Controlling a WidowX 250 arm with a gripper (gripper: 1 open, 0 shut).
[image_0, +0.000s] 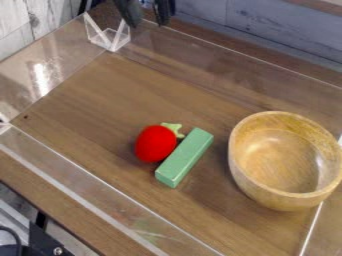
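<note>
My gripper (146, 14) is at the top edge of the camera view, dark and mostly cut off, over the back left of the table; whether it is open or shut I cannot tell. A red strawberry-like object (154, 144) with a green top lies mid-table. Beside it on the right is a green block (183, 158), lying diagonally. A light wooden bowl (282, 163) stands on the right.
A small clear plastic piece (108, 33) stands at the back left. A pale wall (267, 30) runs behind the table (107, 110), whose back middle and back right are clear.
</note>
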